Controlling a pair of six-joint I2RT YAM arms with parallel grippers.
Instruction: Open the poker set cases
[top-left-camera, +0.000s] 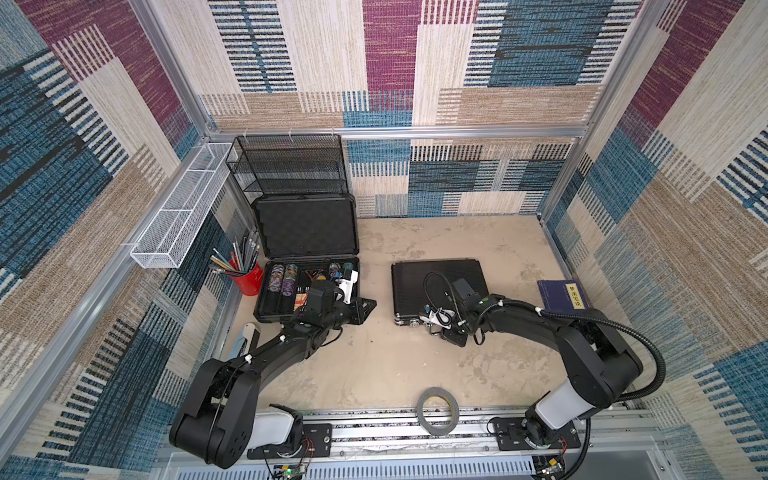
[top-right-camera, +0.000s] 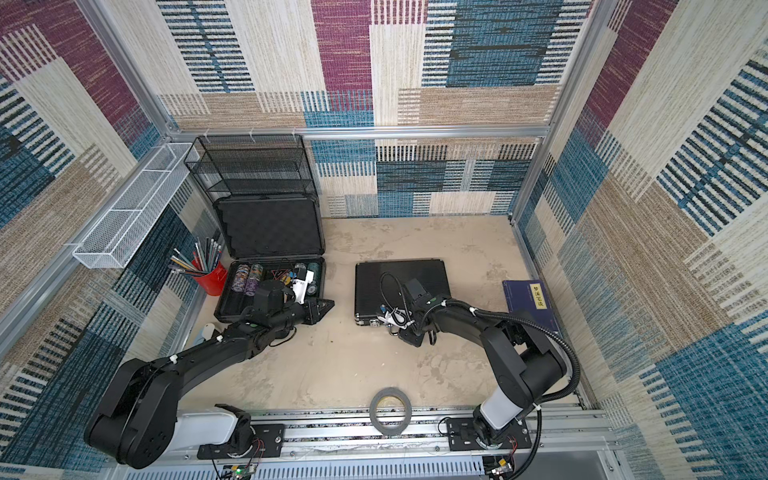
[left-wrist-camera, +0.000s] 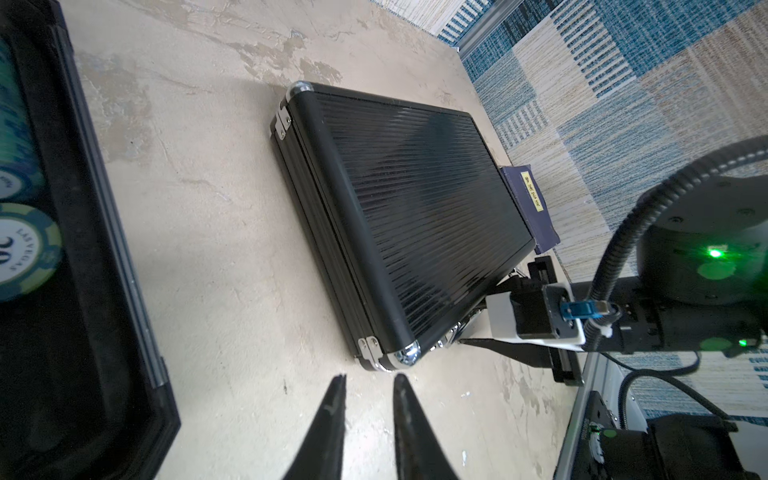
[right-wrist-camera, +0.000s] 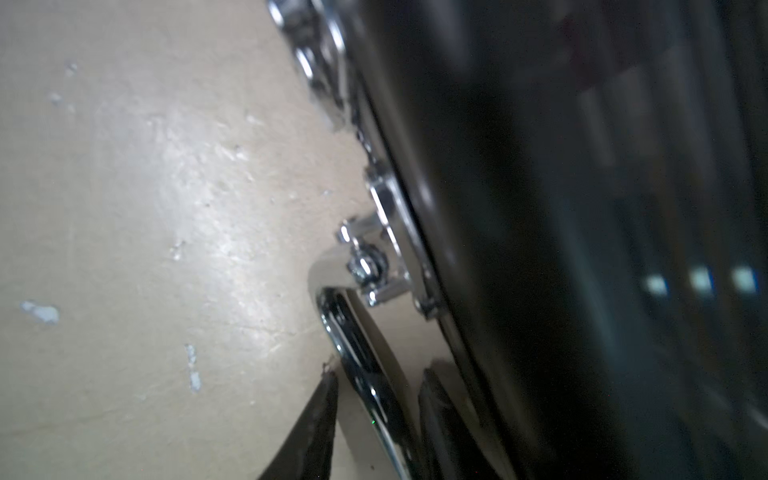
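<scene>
The closed black poker case (top-left-camera: 424, 284) lies flat right of the table's middle. In the right wrist view I see its front edge, a silver latch (right-wrist-camera: 312, 60), a handle bracket (right-wrist-camera: 392, 248) and the dark shiny handle (right-wrist-camera: 352, 336). My right gripper is at that edge, open, the handle running through the gap between its fingers in the image; contact cannot be told. The other poker case (top-left-camera: 308, 224) stands open at left, lid up, chips inside. Over its front right part sits my left gripper, fingers apart, nothing between.
A red pencil cup (top-left-camera: 249, 280) stands left of the open case. Behind is a black mesh rack (top-left-camera: 288, 164). A blue book (top-left-camera: 564, 296) lies at right, and a tape roll (top-left-camera: 437, 411) at the front edge. Bare table separates the cases.
</scene>
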